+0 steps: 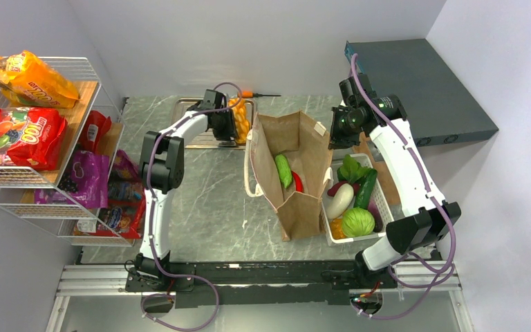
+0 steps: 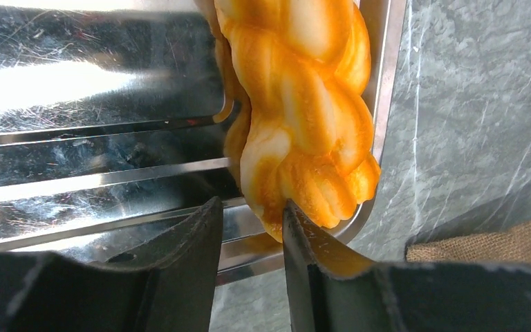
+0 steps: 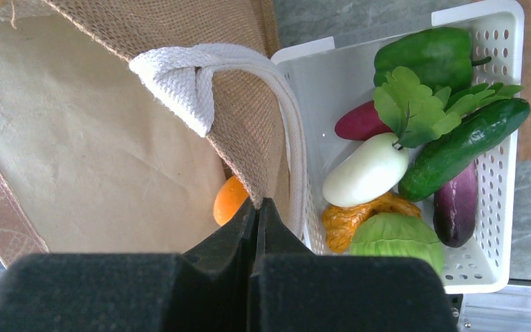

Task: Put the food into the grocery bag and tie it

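Observation:
The braided bread (image 2: 311, 117) lies along the right edge of the metal tray (image 1: 207, 146). Over its near end is my left gripper, its fingers apart. The right finger (image 2: 296, 228) overlaps the bread's tip in the left wrist view; whether they touch I cannot tell. The brown grocery bag (image 1: 304, 221) stands wide open mid-table, with a green vegetable (image 1: 283, 170) and a red one (image 1: 297, 182) inside. At the bag's right rim, my right gripper is shut, the thin fabric edge running in between its fingertips.
Right of the bag, a white basket (image 3: 480, 273) holds several vegetables, including a cabbage (image 1: 357, 222) and a white eggplant (image 1: 339, 200). A shelf (image 1: 76, 152) of packaged snacks stands at the left. A screwdriver (image 1: 249, 94) lies behind the tray. Open tabletop (image 1: 211, 200) lies left of the bag.

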